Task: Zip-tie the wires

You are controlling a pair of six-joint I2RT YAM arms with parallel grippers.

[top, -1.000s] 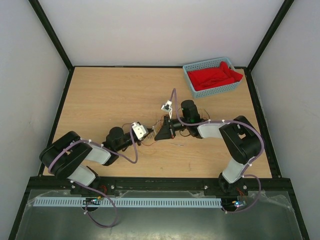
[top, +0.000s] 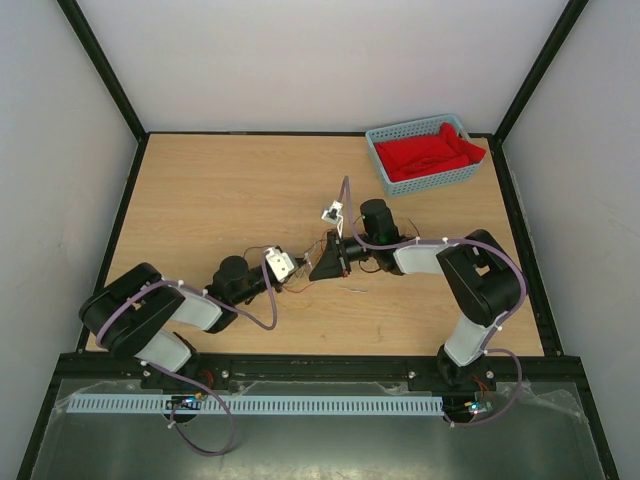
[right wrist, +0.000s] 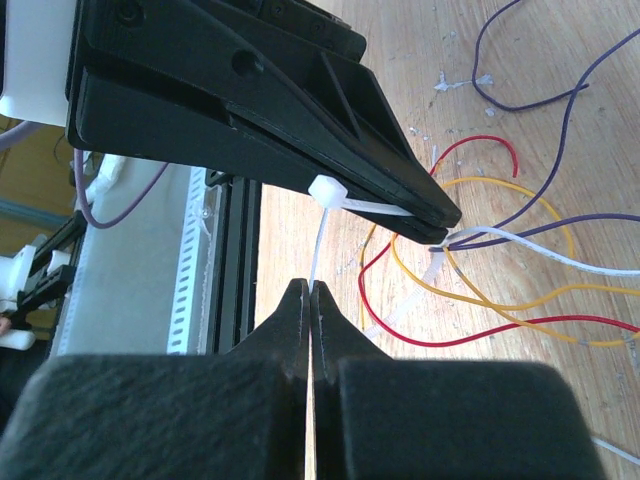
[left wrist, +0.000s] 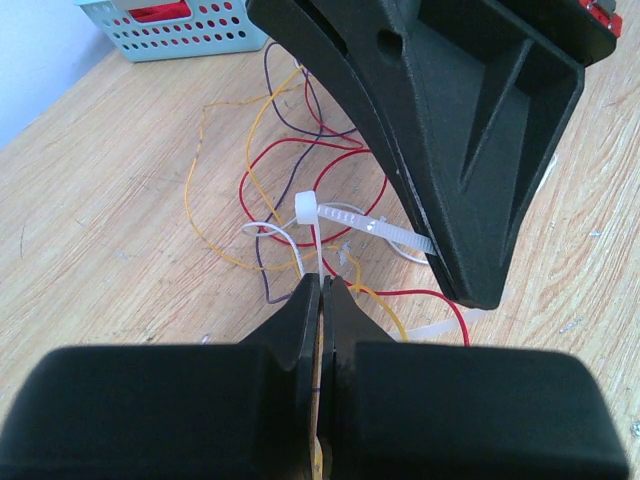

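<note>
A white zip tie [left wrist: 370, 222] loops among red, yellow, white and purple wires [right wrist: 560, 320] on the wooden table [top: 220, 190]. Its small head [right wrist: 328, 191] sits between the two grippers, with a thin tail running down from it. My left gripper is shut, the thin white strip at its tips. My right gripper is also shut, with a thin white strip reaching its tips in the right wrist view. The grippers face each other closely near the middle of the table, each filling part of the other's wrist view.
A light blue basket [top: 425, 130] with red cloth [top: 420, 155] stands at the back right. The back left of the table is clear. A small white strip [top: 353, 289] lies just in front of the right gripper.
</note>
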